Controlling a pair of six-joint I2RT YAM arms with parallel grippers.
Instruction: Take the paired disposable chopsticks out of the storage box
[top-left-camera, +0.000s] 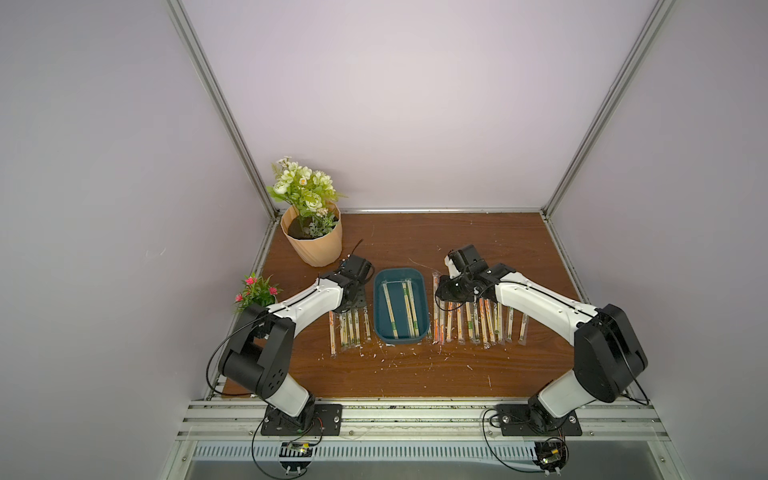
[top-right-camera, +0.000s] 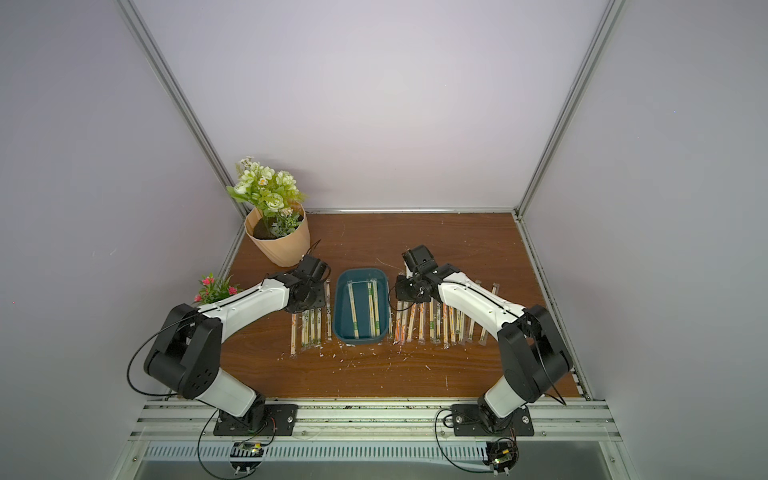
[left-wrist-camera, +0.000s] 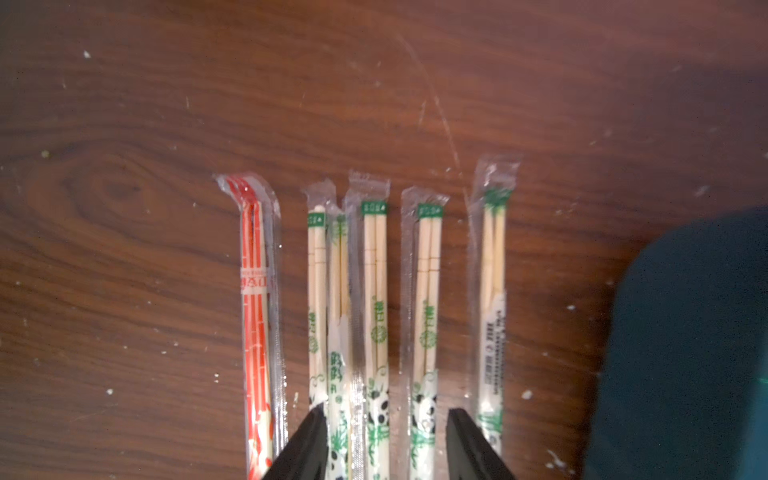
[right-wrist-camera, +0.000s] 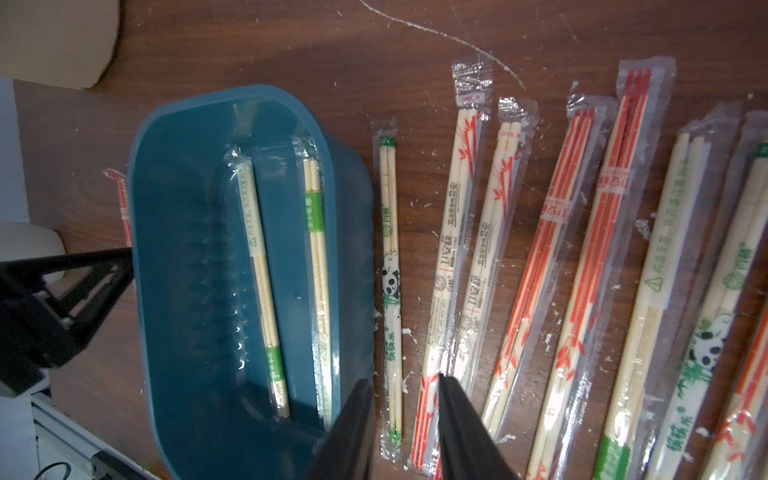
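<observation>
The teal storage box (right-wrist-camera: 200, 336) holds three wrapped chopstick pairs, one (right-wrist-camera: 264, 296) on the left and two others (right-wrist-camera: 316, 256) nearer its right wall. My left gripper hangs open over a row of wrapped pairs (left-wrist-camera: 376, 296) on the table left of the box, with the box edge at the right of the left wrist view. My right gripper stands open above more wrapped pairs (right-wrist-camera: 592, 296) just right of the box, nothing seen held between its fingers.
A large flower pot (top-left-camera: 313, 248) stands at the back left and a small pink-flowered plant (top-left-camera: 260, 300) at the left edge. The table's back middle and front strip (top-left-camera: 432, 372) are mostly clear, with small scraps near the front.
</observation>
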